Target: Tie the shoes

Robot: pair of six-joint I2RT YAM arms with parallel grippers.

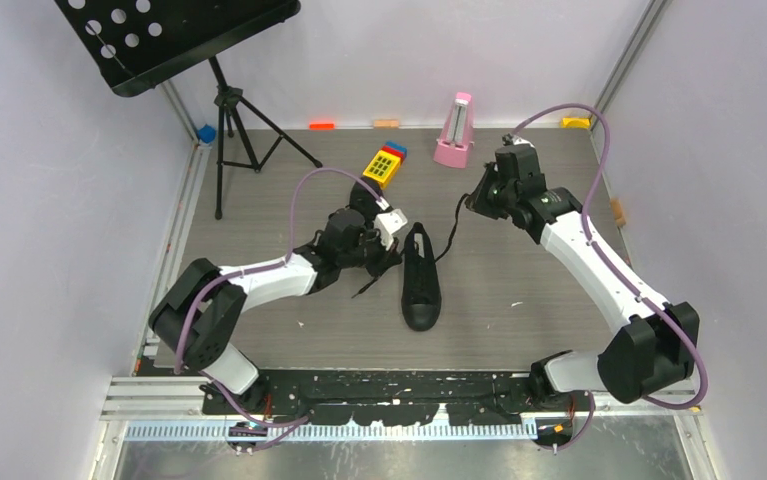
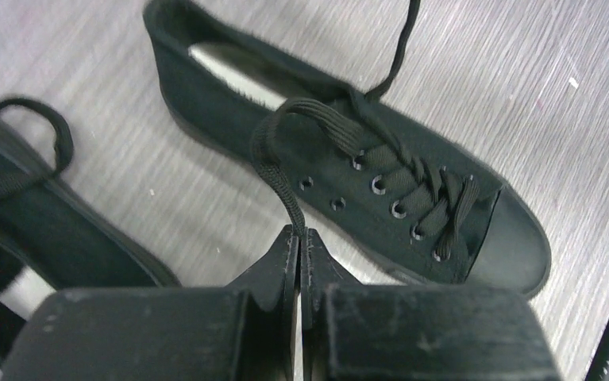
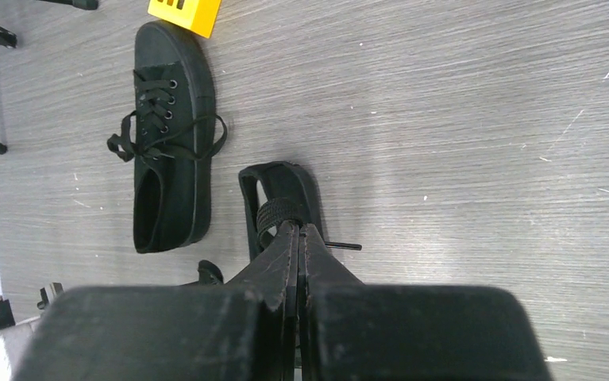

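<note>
A black canvas shoe (image 1: pixel 421 295) lies lengthwise mid-table, its laces crossed over the eyelets (image 2: pixel 400 198). My left gripper is shut on one lace (image 2: pixel 277 175), just left of that shoe. My right gripper is shut on the other lace (image 3: pixel 281 210), held up to the right of the shoe; in the top view this lace runs up from the shoe to the gripper (image 1: pixel 471 200). A second black shoe (image 3: pixel 198 190), with its laces tied in a bow, lies beyond, partly under the left arm in the top view.
A yellow toy (image 1: pixel 379 168) lies behind the shoes, a pink metronome (image 1: pixel 451 150) at the back. A black music stand (image 1: pixel 244 105) stands at the back left. The table's right part is clear.
</note>
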